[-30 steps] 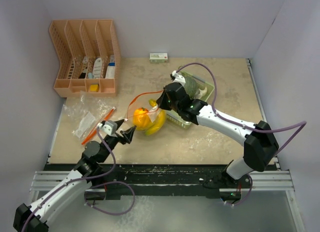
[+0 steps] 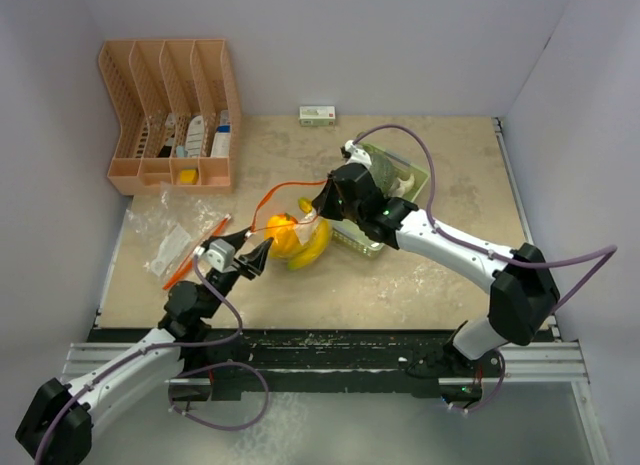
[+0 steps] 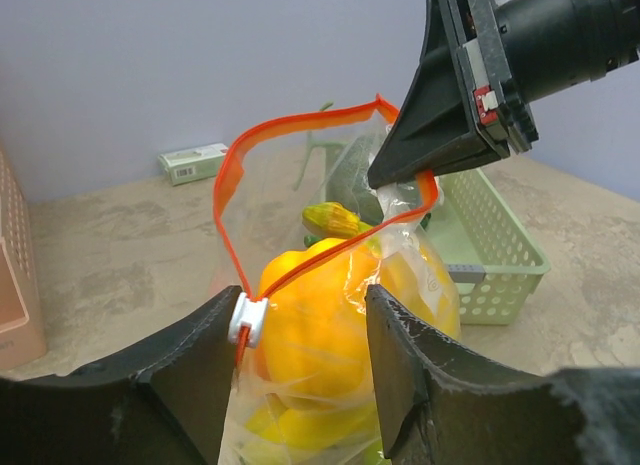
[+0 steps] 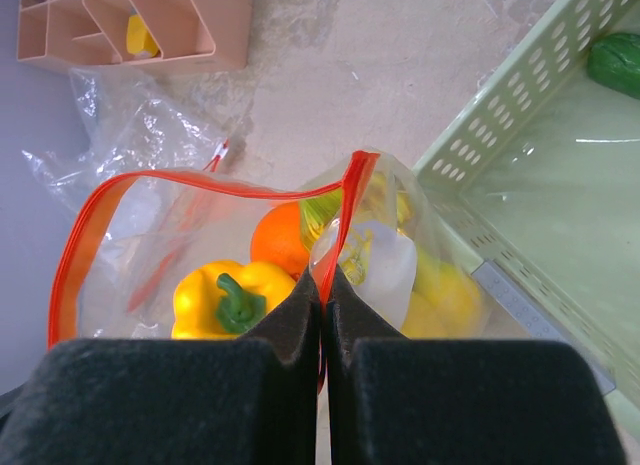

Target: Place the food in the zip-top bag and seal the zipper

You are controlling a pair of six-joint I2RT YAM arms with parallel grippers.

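Observation:
The clear zip top bag point(image 3: 290, 165) stands with its orange-edged mouth open. Inside are a yellow pepper point(image 4: 205, 300), an orange item point(image 4: 280, 240) and other yellow food. My right gripper is shut on the bag's orange rim, pinching it at one end of the mouth. At the other end of the mouth sits the white zipper slider point(image 3: 248, 320). My left gripper point(image 2: 262, 241) is open, its fingers apart on either side of the slider end; the slider lies close to its left finger point(image 3: 195, 370) in the left wrist view.
A green basket point(image 2: 362, 243) stands right behind the bag, partly under the right arm. More clear bags with an orange strip point(image 2: 196, 251) lie at the left. A pink divided rack point(image 2: 170, 170) and a small box point(image 2: 317, 115) are at the back. The front right table is clear.
My left gripper has moved up and slightly right, and its fingers have begun to close around the slider end. The right arm has kept still.

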